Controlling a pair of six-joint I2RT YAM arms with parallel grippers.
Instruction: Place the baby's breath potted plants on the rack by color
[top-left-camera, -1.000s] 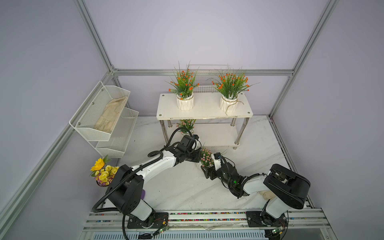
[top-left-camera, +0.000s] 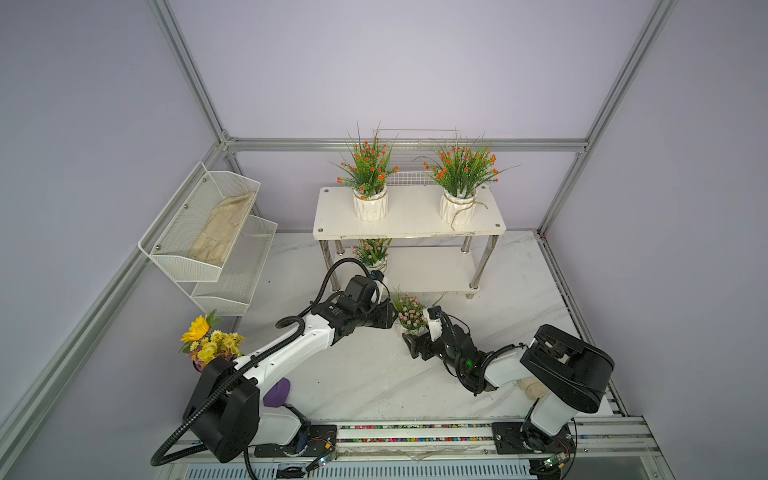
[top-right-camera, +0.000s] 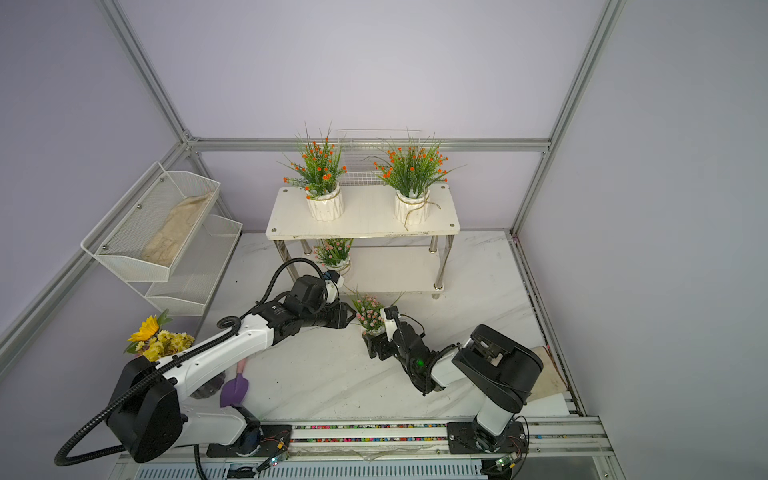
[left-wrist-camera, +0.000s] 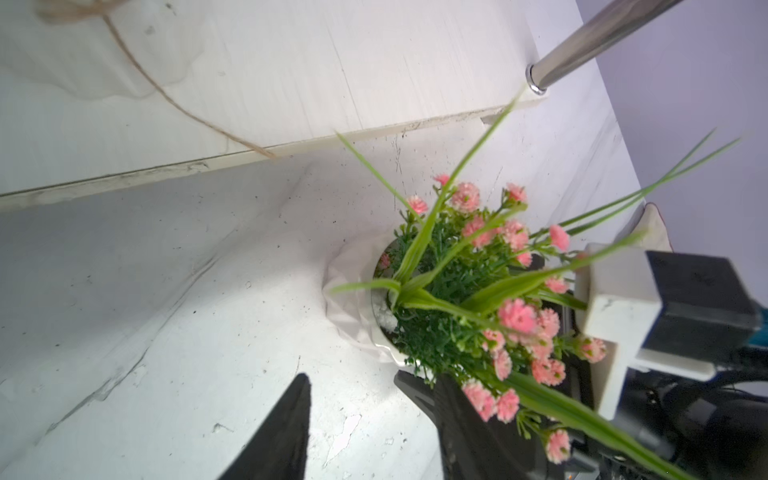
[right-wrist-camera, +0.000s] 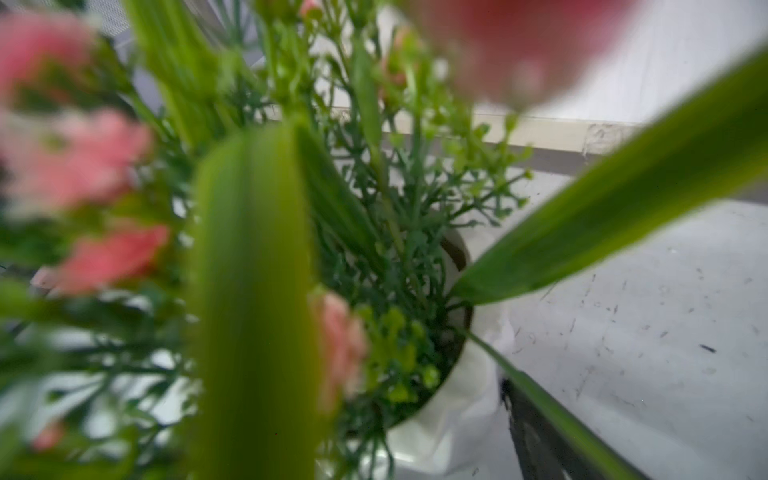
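Note:
A pink-flowered plant in a white pot (left-wrist-camera: 352, 300) stands on the table in front of the rack; its flowers (top-left-camera: 409, 308) show between my two grippers in both top views. Close on its left, my left gripper is apart from the pot, open and empty. My right gripper (top-left-camera: 414, 345) is open at the near side of the pot. One dark finger (right-wrist-camera: 544, 436) shows beside the pot in the right wrist view, where leaves and blossoms hide the other. Another pinkish plant (top-left-camera: 372, 252) is on the rack's lower shelf, partly behind my left arm.
Two orange-flowered pots (top-left-camera: 370, 206) occupy the rack's top shelf (top-left-camera: 412, 209). The lower shelf (top-left-camera: 432, 272) is clear on its right. A wire basket unit (top-left-camera: 216, 232) and yellow flowers (top-left-camera: 209, 342) are at left. A purple trowel (top-right-camera: 234, 389) lies near my left arm.
My right gripper and the pink plant have shifted slightly left.

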